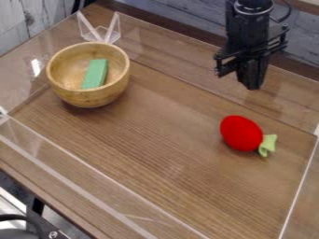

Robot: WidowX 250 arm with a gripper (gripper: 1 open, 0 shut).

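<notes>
My black gripper (252,71) hangs at the top right, above the back of the wooden table, well behind and apart from a red object (242,133) with a pale green tip, possibly a toy vegetable, lying at the right. Whether the fingers are open or shut is hard to make out. A wooden bowl (104,96) at the left holds a green block (95,75).
The middle and front of the table (149,177) are clear. A raised border runs along the back right. A dark object (18,228) sits at the bottom left corner, partly out of view.
</notes>
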